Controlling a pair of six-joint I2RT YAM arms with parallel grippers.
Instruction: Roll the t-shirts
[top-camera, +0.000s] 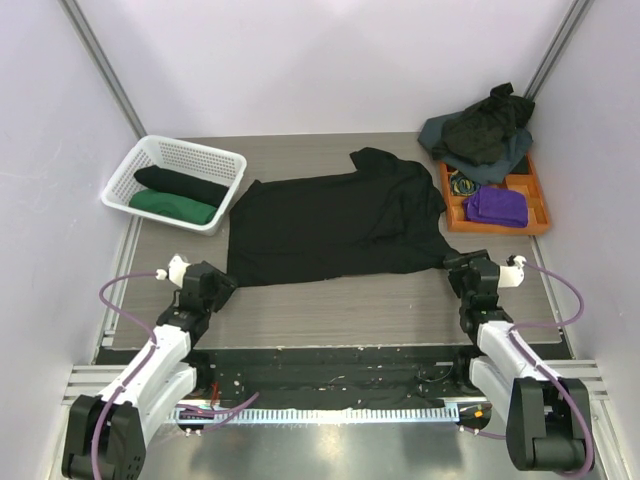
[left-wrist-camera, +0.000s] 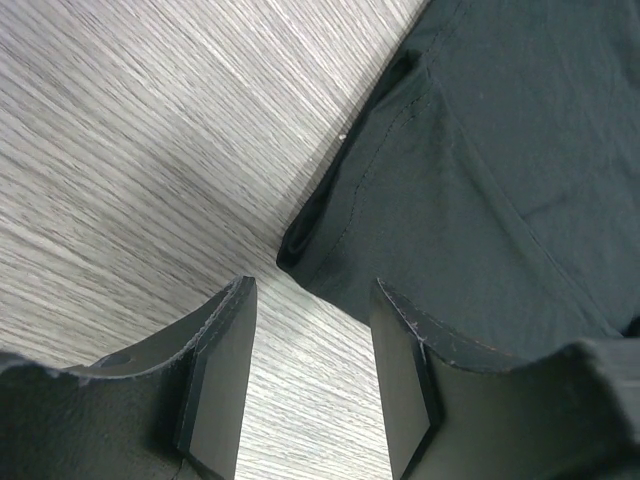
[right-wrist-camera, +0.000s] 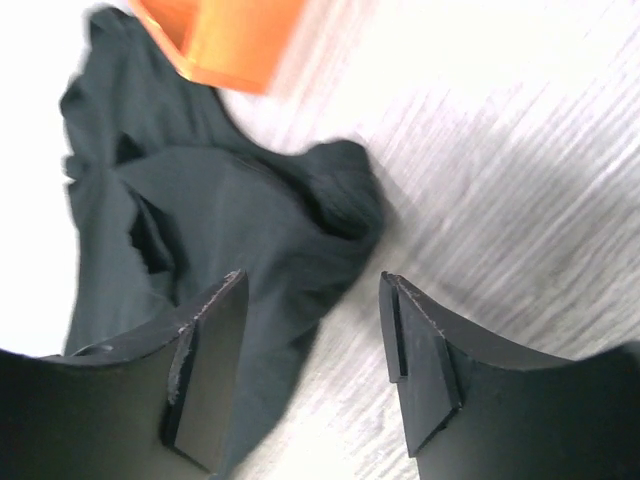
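A black t-shirt (top-camera: 330, 225) lies spread over the middle of the table, one part sticking up at its back right. At the shirt's near left corner (left-wrist-camera: 320, 265), my left gripper has its fingers apart, with nothing pinched between them. The corner lies just ahead of its fingertips. My right gripper stands open at the near right corner, where the folded cloth end (right-wrist-camera: 340, 195) sits beyond the fingers, not gripped. Two rolled shirts, one black (top-camera: 181, 186) and one green (top-camera: 172, 206), lie in the white basket (top-camera: 228, 165).
An orange organizer (top-camera: 538, 205) at the right holds a folded purple cloth (top-camera: 497, 206). Dark garments (top-camera: 485, 132) are heaped on its back part. Bare table (top-camera: 330, 315) runs between the shirt and the front edge.
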